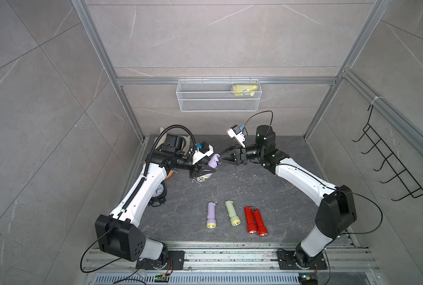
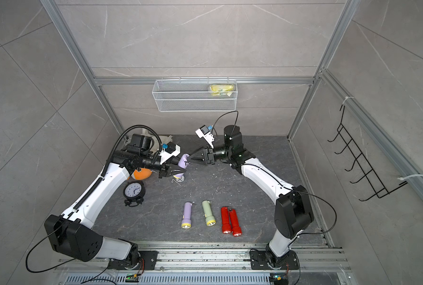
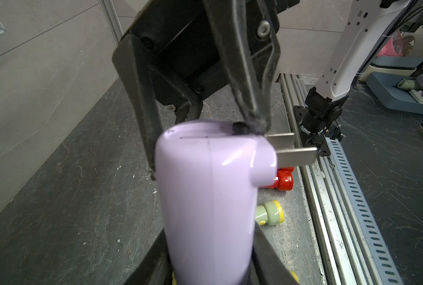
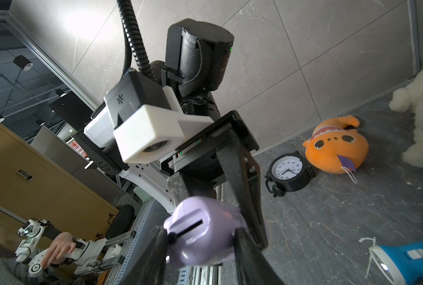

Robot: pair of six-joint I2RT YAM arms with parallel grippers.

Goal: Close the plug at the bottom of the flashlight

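A lilac flashlight point(image 1: 212, 161) point(image 3: 206, 199) point(image 4: 204, 228) is held upright, slightly tilted, by my left gripper point(image 1: 206, 168) point(image 2: 175, 168), its bottom end uppermost. A slot and the side knob show at that end; whether the plug is closed I cannot tell. My open right gripper point(image 1: 225, 156) point(image 2: 197, 156) is at that top end, its fingertips very close to the flashlight; in the left wrist view two metal tabs stick out beside the knob.
Lilac point(image 1: 211, 216), green point(image 1: 232, 213) and red flashlights point(image 1: 251, 220) lie at the front. A black clock point(image 2: 133, 190), orange plush point(image 4: 337, 152), white plush point(image 4: 420, 123) and blue flashlight point(image 4: 406, 261) are at the left and back.
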